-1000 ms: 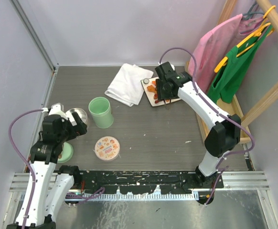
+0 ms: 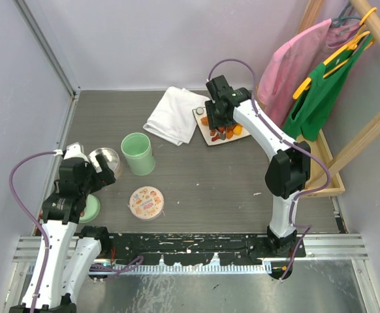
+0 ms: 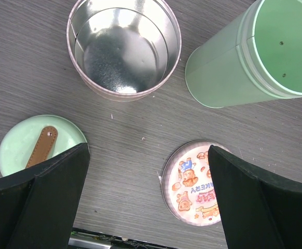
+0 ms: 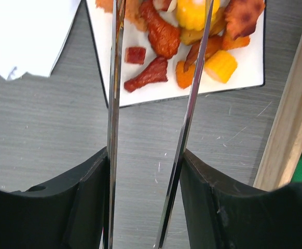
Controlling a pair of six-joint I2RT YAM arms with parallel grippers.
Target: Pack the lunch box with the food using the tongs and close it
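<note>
A white plate (image 4: pixel 239 72) of food pieces, including meat (image 4: pixel 159 31) and yellow corn (image 4: pixel 221 66), lies at the back. My right gripper (image 2: pixel 217 120) is over it, its long metal tongs part open across the food; their tips are out of frame in the right wrist view. My left gripper is open above a steel container (image 3: pixel 124 52), green cylinder (image 3: pixel 213 78), printed round lid (image 3: pixel 190 181) and green lid (image 3: pixel 21 145) with a brown strap.
A white cloth (image 2: pixel 174 114) lies left of the plate. A wooden rack (image 2: pixel 333 182) with pink and green clothes (image 2: pixel 320 98) stands at the right. The middle front of the table is clear.
The right arm has shifted slightly left and upward over the plate, uncovering more food in the top view. The left arm has barely moved.
</note>
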